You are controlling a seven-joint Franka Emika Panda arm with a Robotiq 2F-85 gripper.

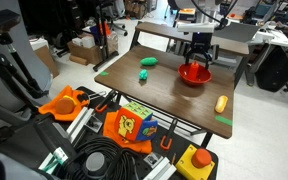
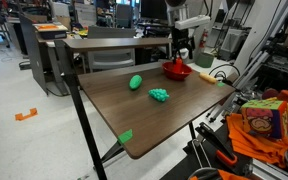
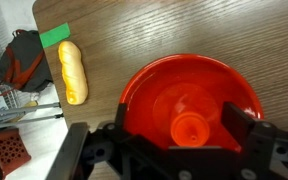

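A red bowl (image 1: 192,77) stands on the brown table, towards its back right. Inside it, the wrist view shows a round orange-red object (image 3: 190,129), near the bowl's lower side. My gripper hangs over the bowl with its fingers open wide, one dark finger on either side of that object. From the second exterior view, the gripper (image 2: 179,52) is seen above the bowl (image 2: 174,72). Nothing visible is held between the fingers. How far the fingertips reach into the bowl, I cannot tell.
A yellow elongated item (image 1: 221,104) lies to the bowl's right. Left on the table are a green object (image 1: 148,61) and a teal one (image 1: 143,75). Bare tabletop (image 1: 174,97) lies in front of the bowl. An orange bin (image 1: 130,128) stands below the front edge.
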